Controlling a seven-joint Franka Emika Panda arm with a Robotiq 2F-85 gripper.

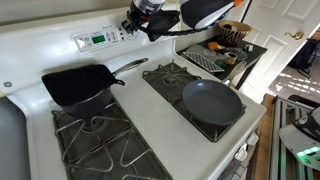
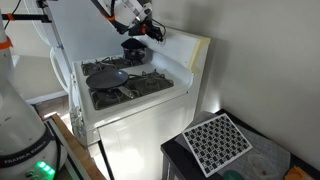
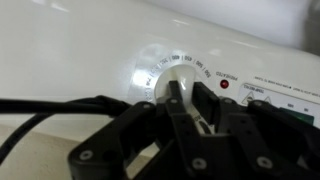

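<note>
At the stove's white back panel, my gripper is shut on a white control knob. Printed dial markings ring the knob in the wrist view, and the fingers hide part of it. In exterior view 1 the gripper meets the panel just right of the green display. The second exterior view shows the arm reaching along the back of the stove, its contact with the knob too small to make out.
A dark pot with a black cloth over it stands on the back left burner. An empty dark pan rests on the right burners. The white middle strip of the stove top is clear.
</note>
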